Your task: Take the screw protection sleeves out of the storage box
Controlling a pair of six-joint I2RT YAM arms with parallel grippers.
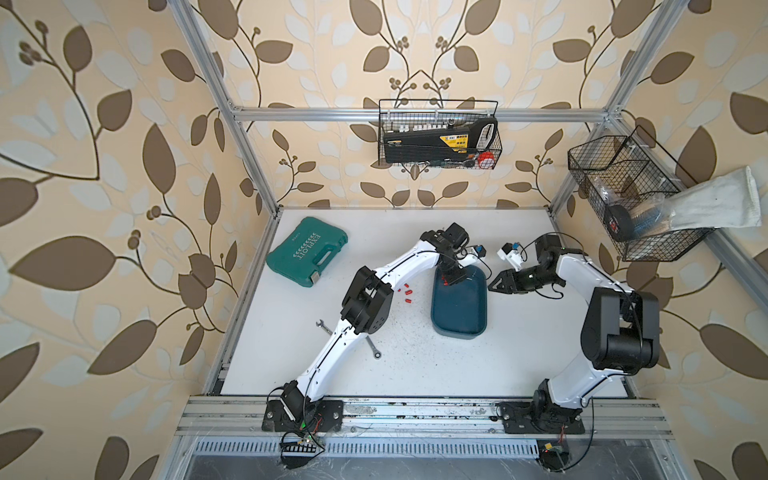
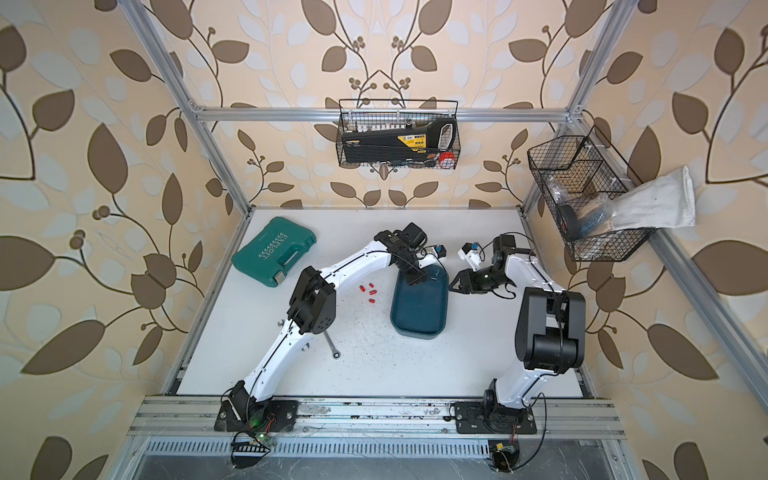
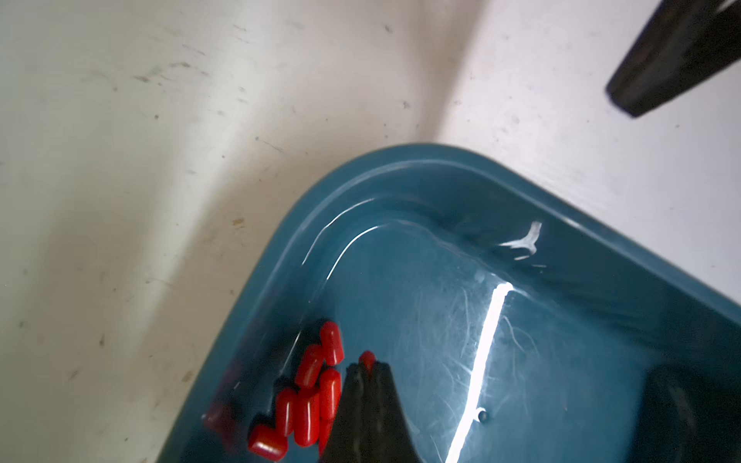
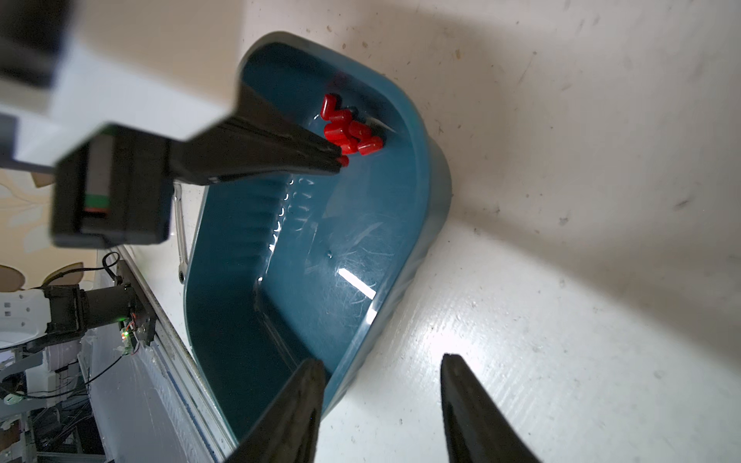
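Observation:
The blue storage box (image 1: 460,312) stands on the table between my arms. Several red screw protection sleeves (image 3: 307,416) lie in one corner of it, against the wall. My left gripper reaches inside the box beside them and is shut. The red end of a sleeve (image 4: 343,161) shows right at its fingertips; whether it is gripped or lies just behind them, I cannot tell. More loose sleeves (image 1: 409,301) rest on the table left of the box. My right gripper is open and empty, close to the box's right wall.
A green tool case (image 1: 307,251) lies at the back left, and a wrench (image 1: 373,346) at the front left, partly under the left arm. Table surface in front of the box is clear. Wire baskets (image 1: 438,140) hang at the back and right.

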